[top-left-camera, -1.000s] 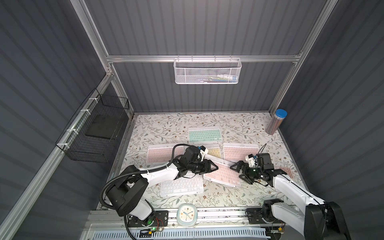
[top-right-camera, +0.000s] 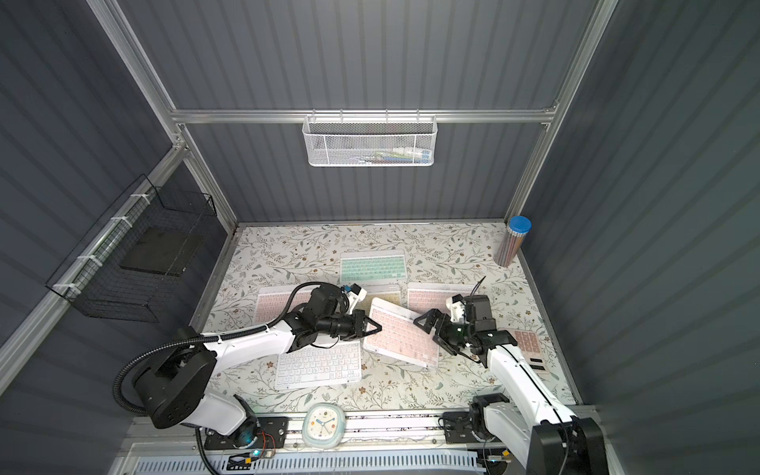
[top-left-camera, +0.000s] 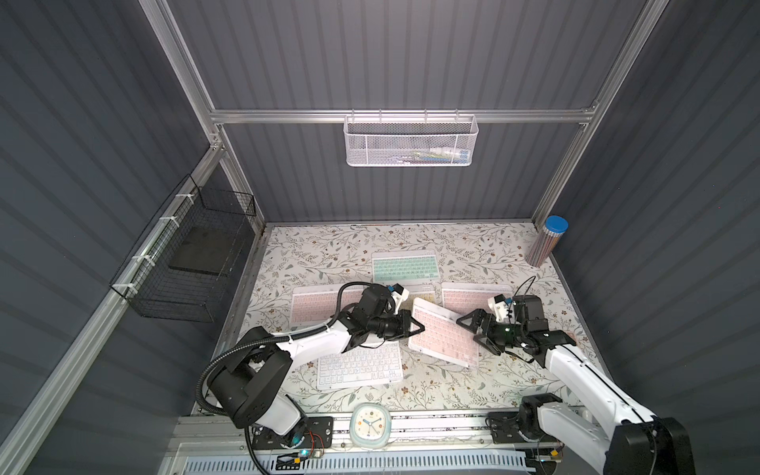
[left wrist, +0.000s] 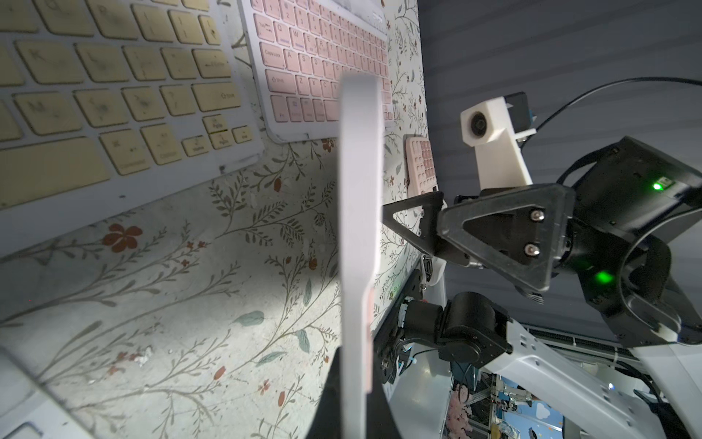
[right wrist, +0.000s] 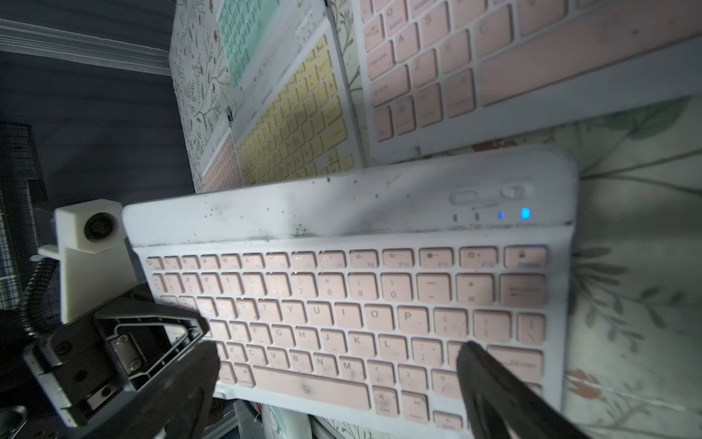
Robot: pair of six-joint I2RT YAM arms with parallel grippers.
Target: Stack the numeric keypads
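Note:
A pink-keyed white keyboard [top-left-camera: 445, 332] is tilted up off the table between my two arms. My left gripper [top-left-camera: 415, 325] is shut on its left end; in the left wrist view the keyboard [left wrist: 358, 219] appears nearly edge-on, hiding most of the fingers. At the keyboard's right end my right gripper [top-right-camera: 435, 332] stands open, its fingers [right wrist: 486, 387] wide apart over the keys. A small pink numeric keypad [top-right-camera: 526, 342] lies at the table's right side, beside the right arm. No other numeric keypad can be made out.
Other keyboards lie flat around: green [top-left-camera: 404, 267], yellow [right wrist: 299, 117], pink at right [top-left-camera: 475, 297], pink at left [top-right-camera: 273, 302], white at front [top-left-camera: 360, 365]. A blue-lidded container [top-left-camera: 548, 241] occupies the back right corner. A clock [top-left-camera: 369, 425] sits at the front edge.
The keyboard has lifted and shifted slightly right and back, now seen nearly edge-on by the left wrist. The right gripper has moved a little.

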